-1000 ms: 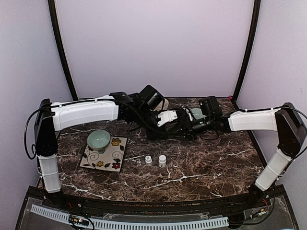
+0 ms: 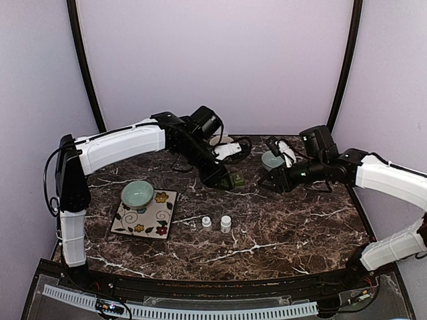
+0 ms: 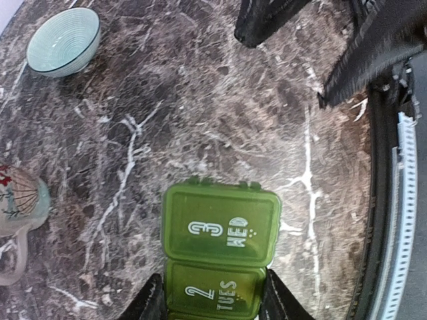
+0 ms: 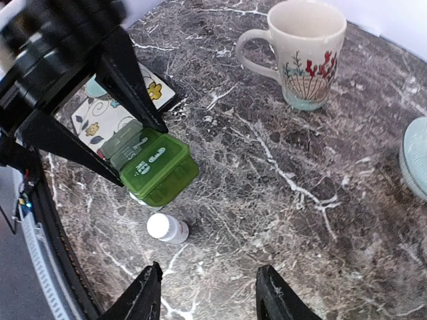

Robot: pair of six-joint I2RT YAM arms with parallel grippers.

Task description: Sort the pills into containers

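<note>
My left gripper is shut on a green pill box (image 3: 220, 223), seen raised above the table in the right wrist view, its printed compartments facing up in the left wrist view. My right gripper stands open and empty, a short way right of the box. Two white pill bottles (image 2: 226, 223) (image 2: 207, 223) stand on the table front of centre. Pale green bowls are at the left on a floral board (image 2: 161, 220) and at the back right (image 3: 63, 41); whether they hold pills is not clear.
A floral mug (image 4: 300, 53) stands at the back centre, partly behind my left arm in the top view. The marble table (image 2: 280, 240) is clear at the front right.
My right gripper has drawn back to the right, away from the green box. My left gripper, holding the box, has risen slightly.
</note>
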